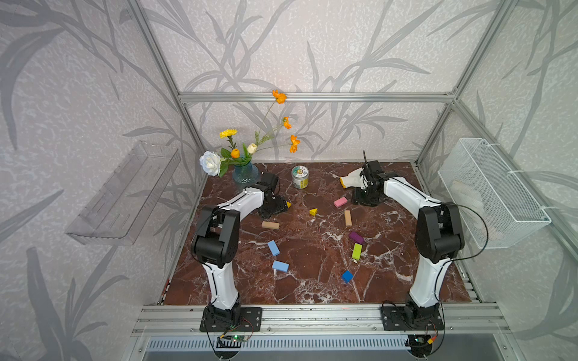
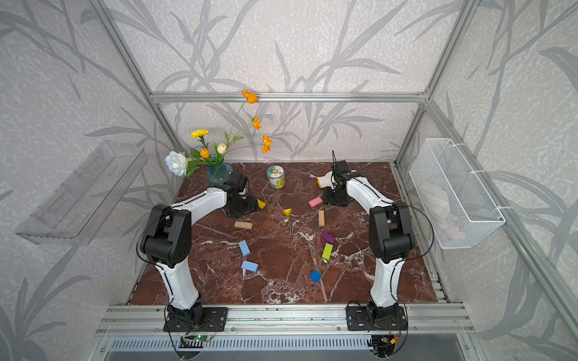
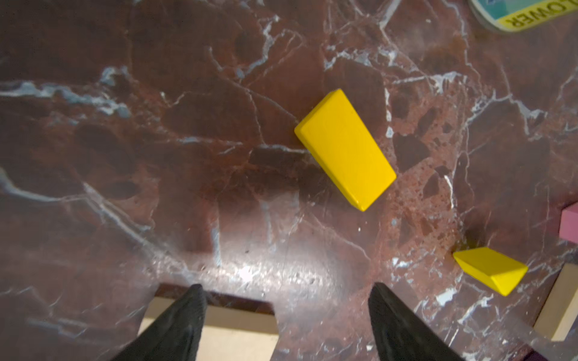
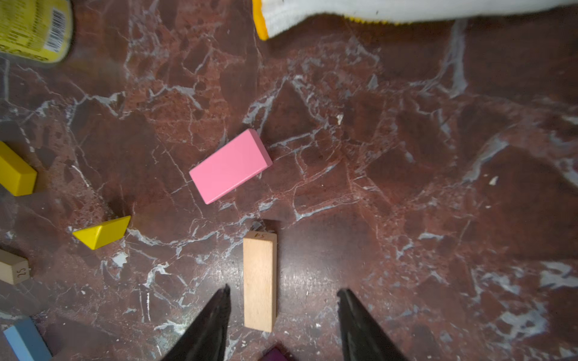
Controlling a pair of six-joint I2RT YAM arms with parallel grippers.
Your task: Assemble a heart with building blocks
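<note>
Above the back left of the table my left gripper is open, its fingers spread and empty. A yellow block (image 3: 346,150) lies ahead of it, with a wooden block (image 3: 228,343) below the left finger. My right gripper hangs open and empty over the back right. Beyond its fingertips rest a pink block (image 4: 231,166) and another wooden block (image 4: 260,282). Between the arms sits a small yellow triangular block (image 1: 313,211). Nearer the front are two light blue blocks (image 1: 273,248), a purple block (image 1: 356,237), a lime block (image 1: 357,251) and a blue block (image 1: 347,276). All blocks but the purple and lime ones lie apart.
A flower vase (image 1: 245,174) stands behind my left arm, and a can (image 1: 299,177) at the back middle. The white glove (image 1: 351,179) lies behind my right gripper. Baskets (image 1: 493,192) flank the table. Bare table shows at the front middle.
</note>
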